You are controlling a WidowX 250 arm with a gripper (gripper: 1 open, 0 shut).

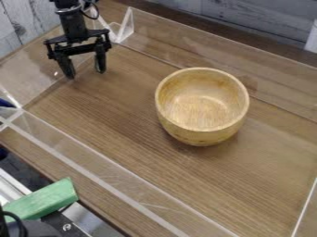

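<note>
The robot's black gripper (78, 57) is at the upper left of the camera view, low over the wooden table, with its two dark finger assemblies spread to either side. Nothing sits between them. A large round wooden bowl (201, 128) stands right of centre, well apart from the gripper and empty.
A green object (40, 199) lies at the lower left corner beside dark hardware. Clear panels run along the left and front edges of the table (148, 185). The middle and right of the table are mostly bare.
</note>
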